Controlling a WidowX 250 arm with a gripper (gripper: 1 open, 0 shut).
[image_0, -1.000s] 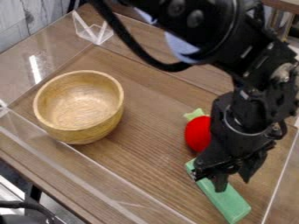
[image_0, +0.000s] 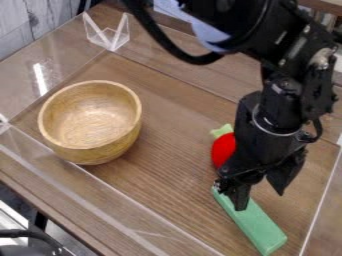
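My black gripper (image_0: 254, 175) hangs at the right, open, its fingertips low over the far end of a green rectangular block (image_0: 257, 225). A red object (image_0: 223, 150) with a green top lies just left of the gripper, partly hidden behind it. A round wooden bowl (image_0: 90, 118) stands on the wooden table (image_0: 134, 200) at the left.
The table's middle, between bowl and red object, is clear. A small clear plastic piece (image_0: 107, 28) is at the back left. Dark cables (image_0: 27, 240) lie off the near left edge. The arm covers much of the back right.
The gripper has risen slightly and shifted a little left, uncovering more of the green block. The bowl and block stay where they were.
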